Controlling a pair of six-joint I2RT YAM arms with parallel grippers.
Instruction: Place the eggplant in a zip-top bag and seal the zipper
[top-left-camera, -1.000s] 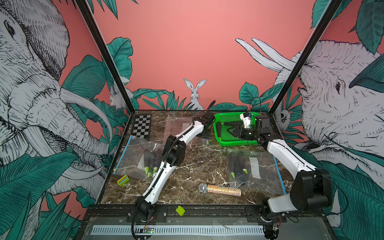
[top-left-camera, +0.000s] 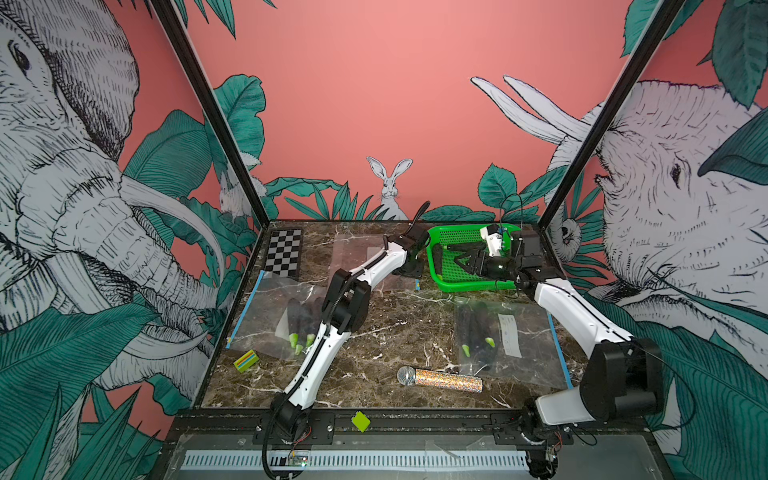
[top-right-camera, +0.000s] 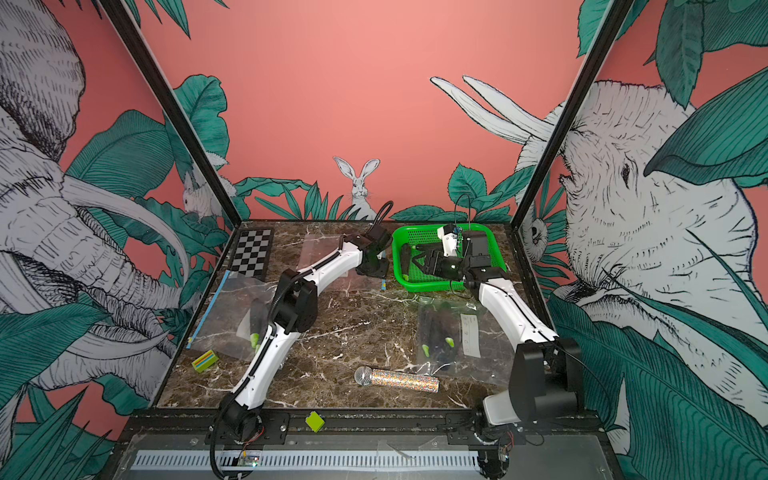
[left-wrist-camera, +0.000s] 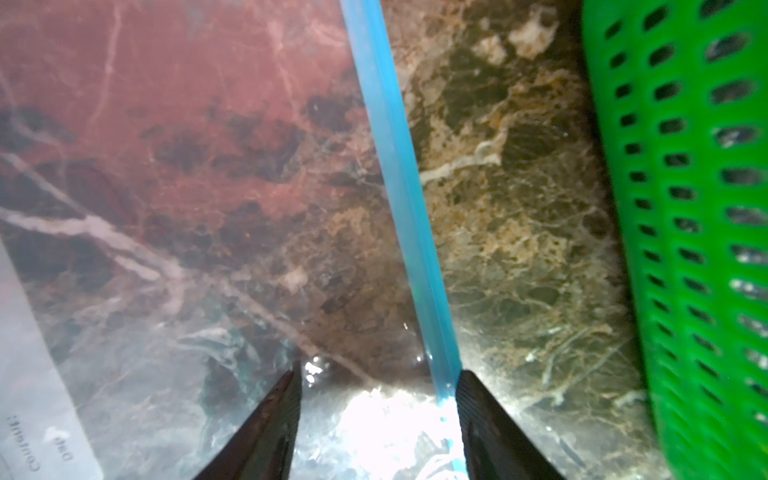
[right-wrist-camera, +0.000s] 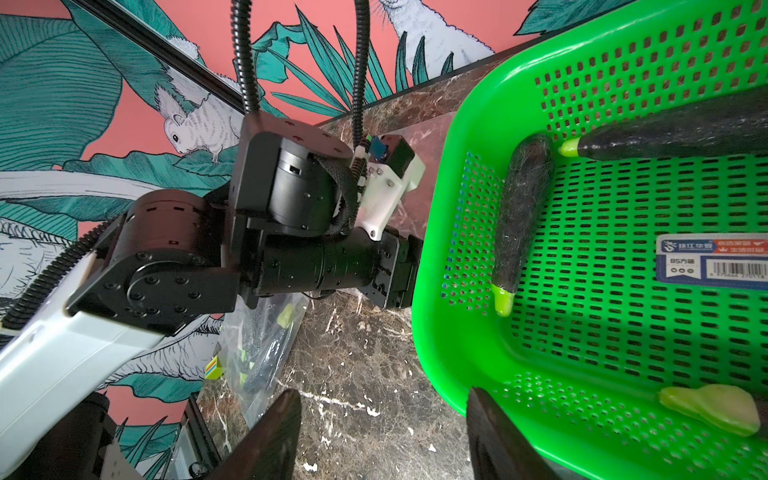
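Note:
An empty-looking zip bag (left-wrist-camera: 200, 184) lies at the back centre beside the basket, its blue zipper (left-wrist-camera: 404, 192) running under my open left gripper; the right fingertip is at the zipper, touching or just above. My right gripper stands open over the left part of the green basket (right-wrist-camera: 436, 320), with nothing between its fingers. In the basket lie an eggplant (right-wrist-camera: 521, 204) with a light green stem, another eggplant (right-wrist-camera: 672, 128), and a partly visible one. Filled bags (top-left-camera: 288, 316) lie at front left and front right, with dark eggplants inside.
A glittery microphone (top-left-camera: 440, 380) lies at the front middle. A striped block (top-left-camera: 246, 360) sits at the left, and a checkerboard (top-left-camera: 282, 252) at the back left. The middle of the marble table is mostly clear.
My left arm's wrist has shifted very slightly at the back centre over the last second; the right arm looks unchanged.

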